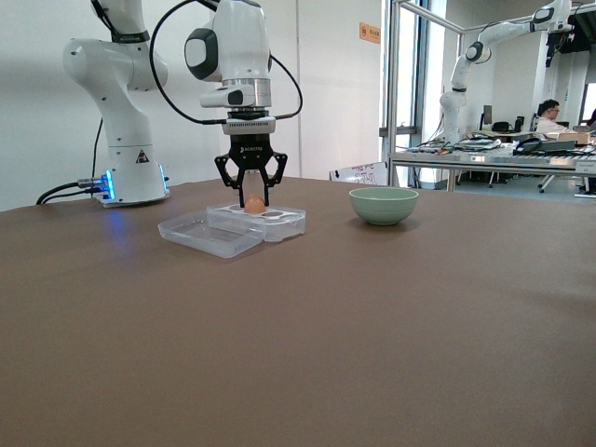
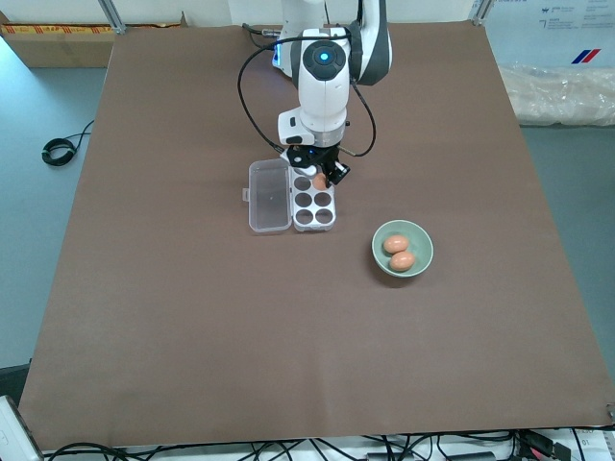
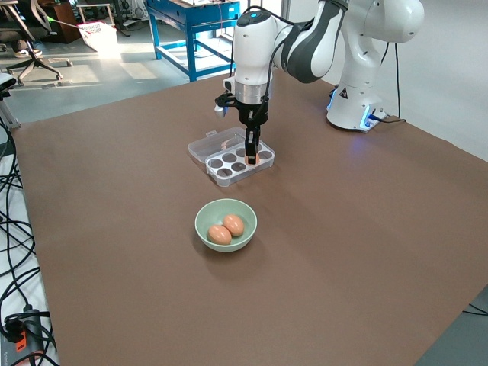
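My black gripper (image 1: 253, 200) is down at the clear egg box (image 2: 313, 209), its fingers either side of a brown egg (image 1: 254, 205) in one of the holes; whether the fingers press on it, I cannot tell. The box's lid (image 2: 269, 197) lies folded open beside the tray. A pale green bowl (image 3: 226, 207) holds two brown eggs (image 2: 402, 260), in front and to the right of the box in the left camera view.
The brown table (image 2: 192, 317) is clear over its front and sides. The arm's base (image 1: 130, 177) stands behind the box. Cables (image 2: 115, 451) run along the table's outer edge.
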